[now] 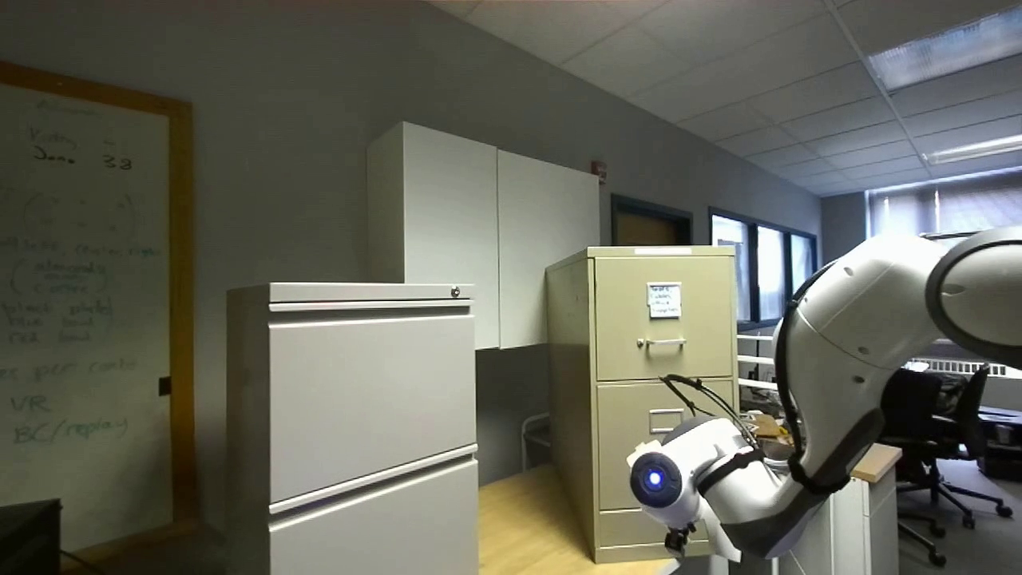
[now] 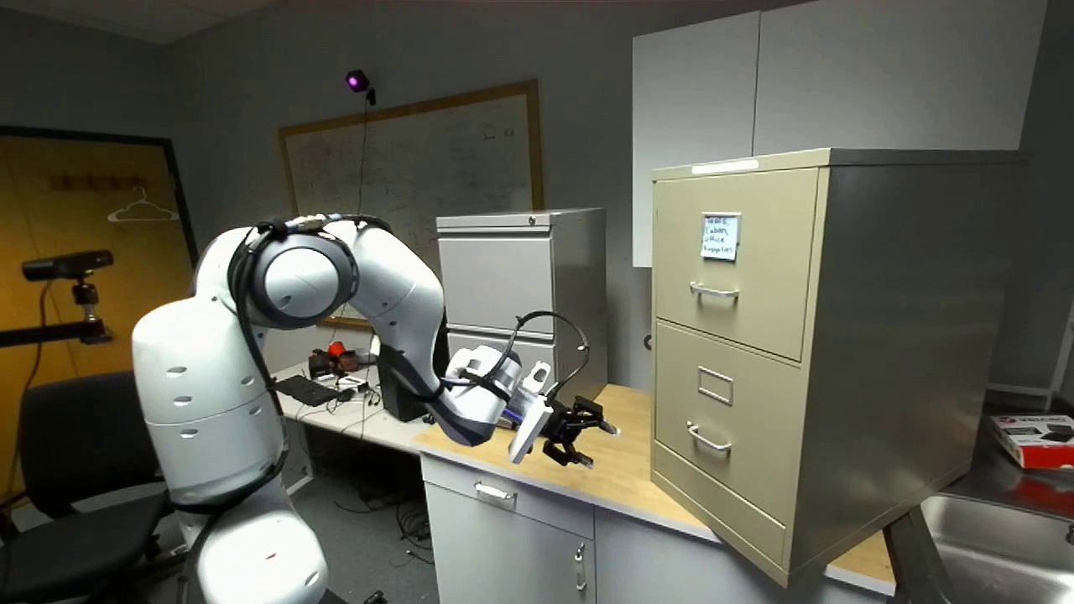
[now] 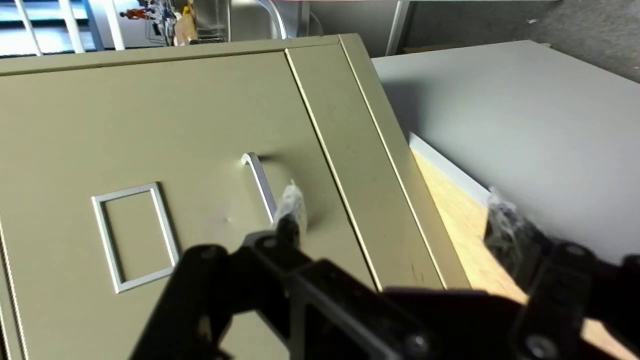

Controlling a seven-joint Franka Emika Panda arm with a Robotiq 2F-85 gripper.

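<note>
My gripper (image 2: 601,447) stands open in exterior view 2, in front of the tan filing cabinet (image 2: 740,382), with nothing between its fingers. In the wrist view, one fingertip (image 3: 292,207) overlaps the near end of the cabinet's lower silver handle (image 3: 262,183); whether they touch cannot be told. The other fingertip (image 3: 502,219) appears over the wooden counter and grey surface beyond the cabinet's base. Both cabinet drawers look shut. The upper drawer handle (image 2: 714,291) is clear of the arm. In exterior view 1, the arm's wrist hides the lower handle and most of the gripper.
The cabinet rests on a wooden counter (image 2: 629,463) above grey base cabinets. A smaller grey filing cabinet (image 2: 496,277) stands behind the arm. To the right are a sink (image 2: 992,538) and a red-and-white box (image 2: 1037,439). White wall cabinets hang behind.
</note>
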